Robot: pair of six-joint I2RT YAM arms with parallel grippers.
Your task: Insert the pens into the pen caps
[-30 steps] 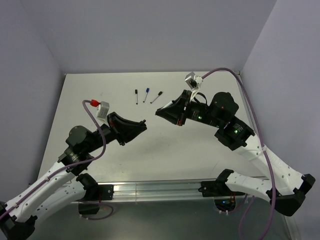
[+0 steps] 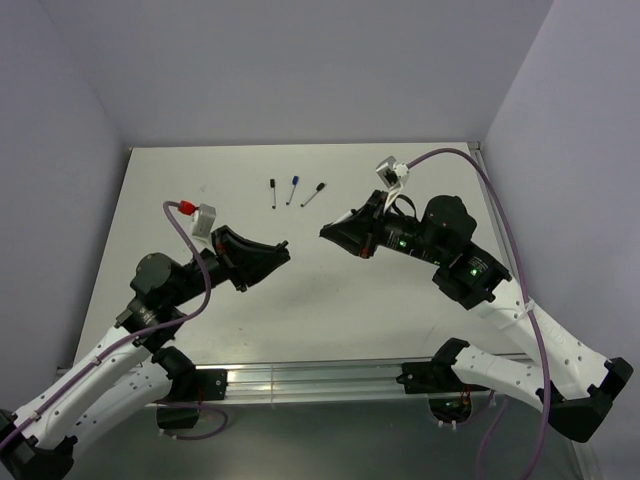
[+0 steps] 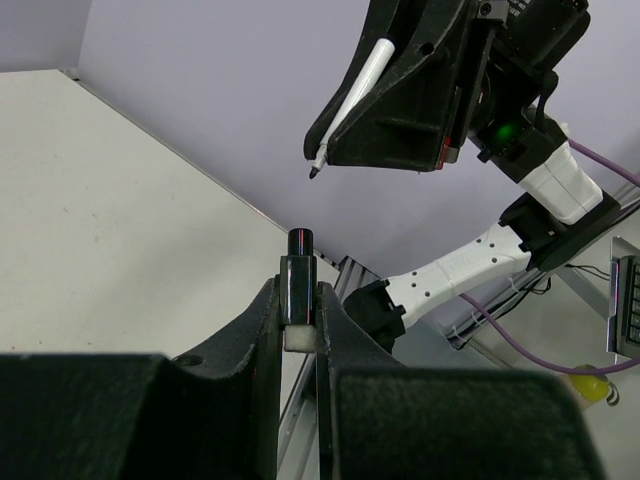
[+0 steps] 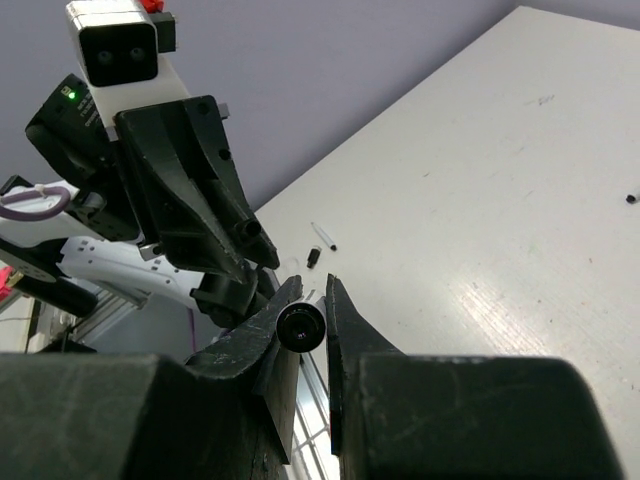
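My left gripper is shut on a black pen cap [image 3: 300, 262], which stands up beyond the fingertips. Across from it, my right gripper is shut on a white pen [image 3: 362, 90], its dark tip pointing down past the fingers. In the right wrist view that pen [image 4: 302, 322] is seen end-on between the fingers. The cap and the pen are apart, with a clear gap between the two grippers [image 2: 286, 250] [image 2: 328, 234] in the top view.
Three more pens lie toward the back of the table, among them a blue-capped one [image 2: 293, 190]. A loose white pen [image 4: 322, 235] and a black cap [image 4: 314, 257] lie beyond the left gripper in the right wrist view. The table's middle [image 2: 300, 300] is clear.
Compared with about a second ago, my right gripper has shifted a little right and down in the top view, away from the left one. My left gripper has barely moved.
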